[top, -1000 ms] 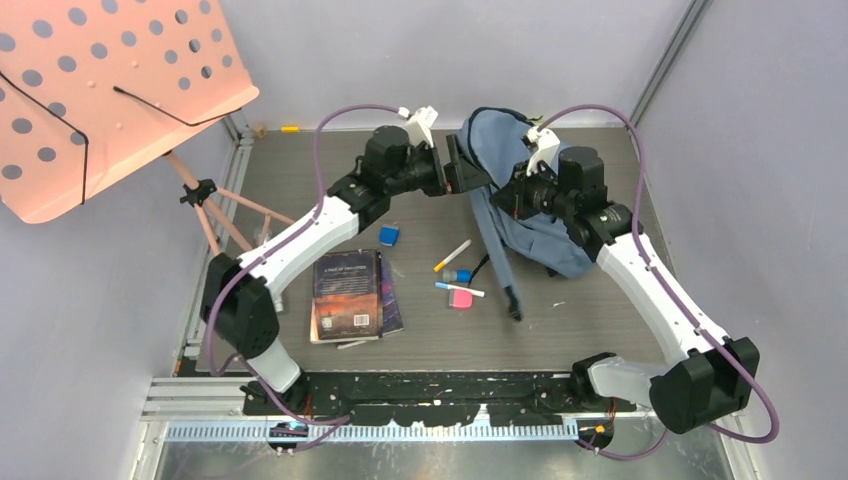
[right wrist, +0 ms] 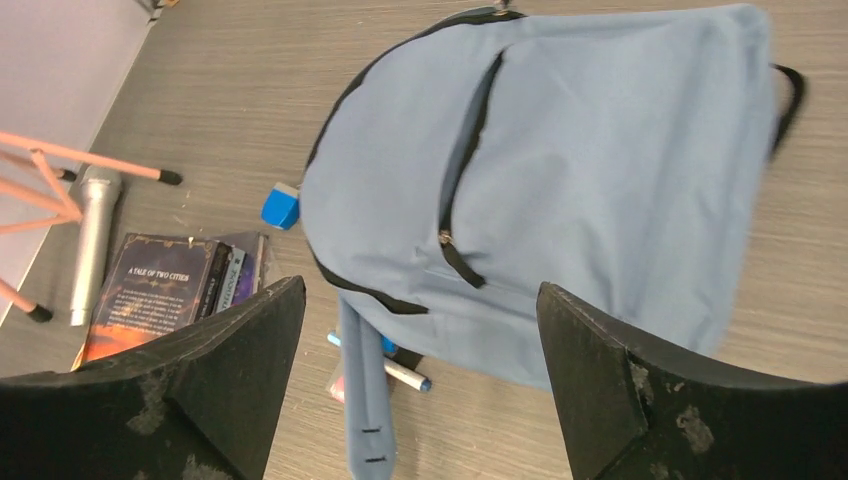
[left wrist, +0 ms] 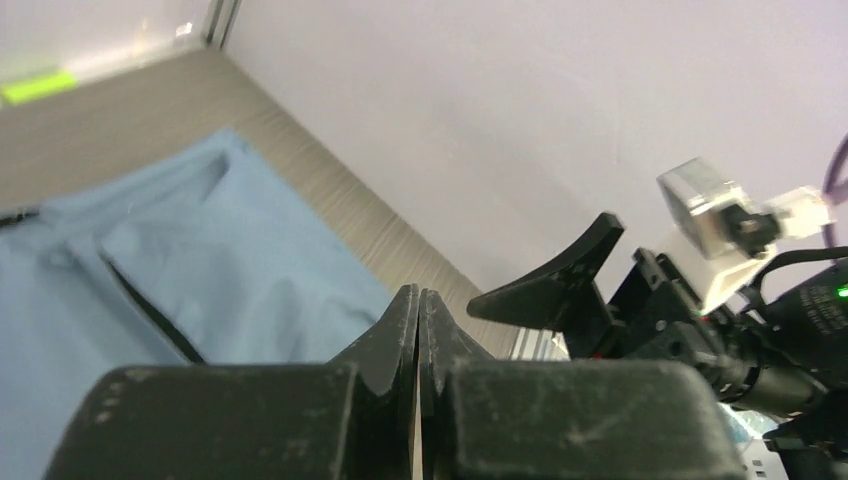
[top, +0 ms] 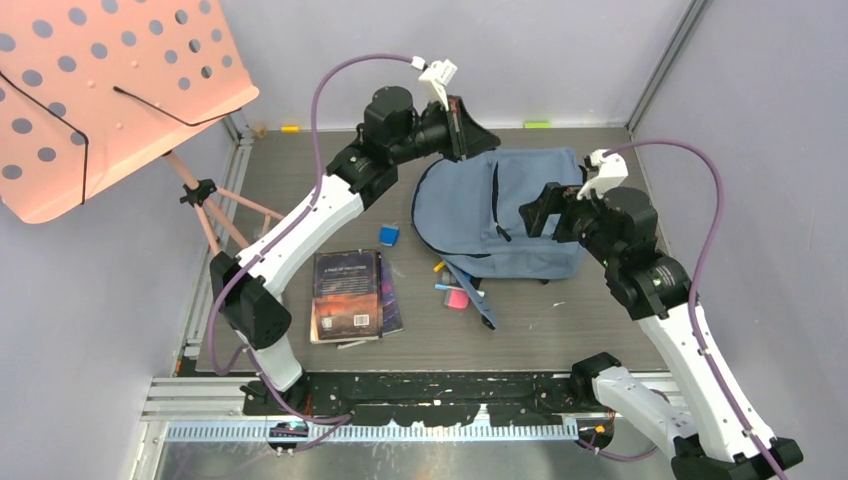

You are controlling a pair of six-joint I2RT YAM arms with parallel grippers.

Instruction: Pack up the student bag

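The blue-grey bag (top: 450, 215) lies flat on the table, its dark zipper (right wrist: 465, 160) facing up. Over the bag's far side, my left gripper (top: 474, 148) is shut; no cloth shows between its fingertips. My right gripper stands open and empty above the bag. A dark book (top: 346, 290) rests on a purple one (top: 392, 305), left of the bag. Nearby sits a blue block (top: 389, 235). A bag strap (right wrist: 365, 390) partly covers a pink item (top: 457, 299) and a blue-tipped pen (top: 444, 287).
A perforated orange panel (top: 110, 90) on orange legs (top: 207, 205) rises at the left. In the right wrist view a pale cylinder (right wrist: 95, 240) lies near those legs. The table is littered with small items in front of the bag. Walls close in the back and right.
The bag's raised, folded edge has come down and spread flat to the left. My left gripper has gone from open to shut and moved up; my right gripper has opened and moved away rightward. As it closed, my left gripper missed the bag's raised edge and caught none of the cloth.
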